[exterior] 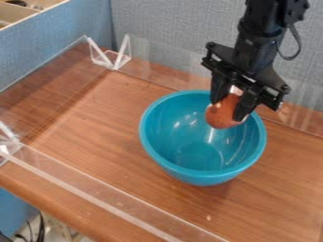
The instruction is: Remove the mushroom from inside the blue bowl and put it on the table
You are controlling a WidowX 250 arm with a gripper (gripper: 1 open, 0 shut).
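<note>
The blue bowl (195, 156) stands upright on the wooden table, right of the middle. An orange-red mushroom (221, 115) is held above the far inner part of the bowl, with my black gripper (229, 102) shut on it. The gripper's fingers cover the mushroom's upper part. Below the mushroom, the visible inside of the bowl looks empty.
Bare wooden table (89, 123) lies open to the left of the bowl, with a smaller clear patch at the right. Transparent barriers run along the front and back edges. A white bracket (110, 54) stands at the back left.
</note>
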